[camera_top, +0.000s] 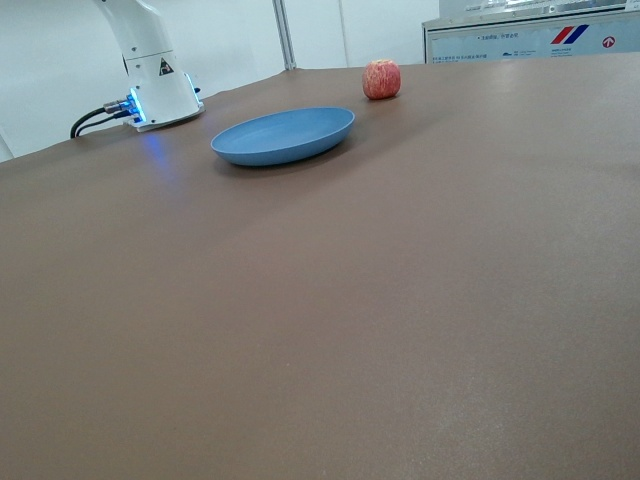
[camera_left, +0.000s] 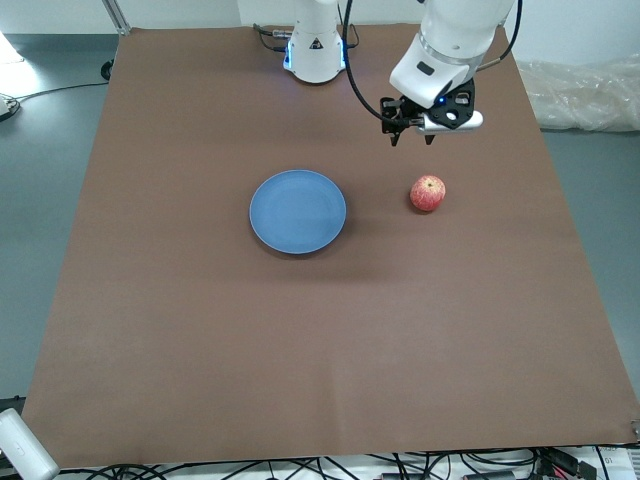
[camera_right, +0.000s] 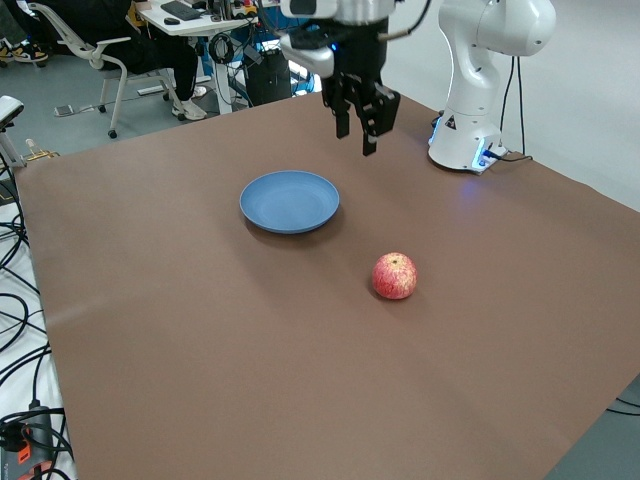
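Observation:
A red apple (camera_left: 427, 193) rests on the brown table right of a round blue plate (camera_left: 297, 211), apart from it; both also show in the top view, apple (camera_top: 381, 79) behind plate (camera_top: 282, 136), and in the right view, apple (camera_right: 394, 276) nearer than plate (camera_right: 289, 201). My black gripper (camera_left: 412, 139) (camera_right: 356, 139) hangs above the back of the table, behind the apple and plate in the left view. Its two fingers stand apart with nothing visible between them. It is not seen in the top view.
The brown table (camera_left: 320, 340) is otherwise clear. A white robot base (camera_left: 313, 55) stands at the back edge, with cables. Cables and hardware lie beyond the front edge. A desk, chair and seated person are off the table in the right view.

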